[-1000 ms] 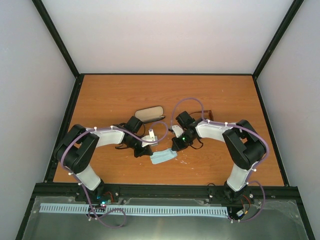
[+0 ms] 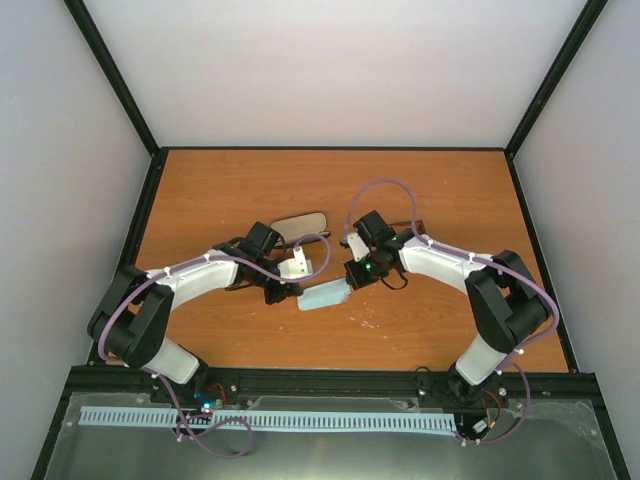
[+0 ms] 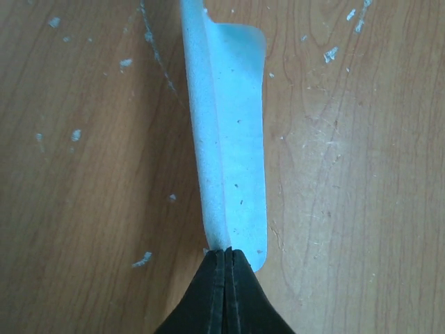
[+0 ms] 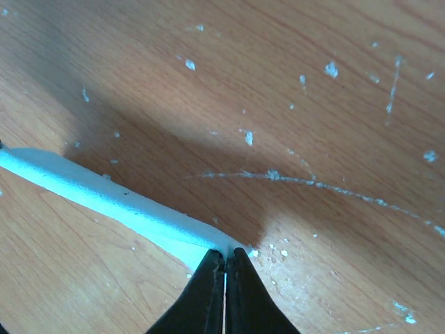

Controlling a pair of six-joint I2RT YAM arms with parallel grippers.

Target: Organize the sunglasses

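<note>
A light blue cloth (image 2: 322, 295) is stretched between my two grippers above the middle of the table. My left gripper is shut on one end of the cloth (image 3: 236, 153), which runs away from it with a folded edge. My right gripper is shut on the other end, and the cloth (image 4: 118, 202) extends from it to the left. In the top view a grey glasses case (image 2: 297, 225) lies behind my left gripper. Brown sunglasses (image 2: 418, 226) show partly behind the right arm.
The wooden table (image 2: 210, 180) is clear at the back and along the front edge. Scuffs and pale flecks mark the surface under the cloth.
Both grippers have moved toward the back of the table with the cloth, the right one more so, so that the cloth is now slightly slanted.
</note>
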